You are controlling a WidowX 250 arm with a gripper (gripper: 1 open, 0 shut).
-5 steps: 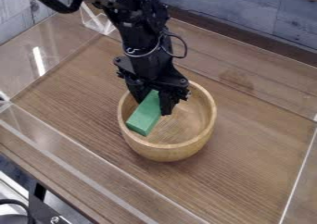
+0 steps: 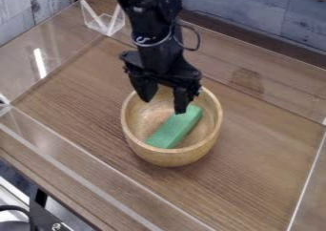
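A round wooden bowl (image 2: pixel 166 154) sits near the middle of the tabletop. A green rectangular object (image 2: pixel 176 127) lies inside it, slanting from lower left to upper right. My black gripper (image 2: pixel 163 94) hangs over the back of the bowl, open, its two fingers apart above the green object, with nothing seen between them.
The wooden tabletop (image 2: pixel 261 178) is clear on both sides of the bowl. A blue-grey planked surface runs along the back. Clear plastic pieces sit at the left edge, and a black cable lies at the lower left corner.
The green object, upright between my fingers a second ago, now lies in the bowl. My gripper has let it go and risen.
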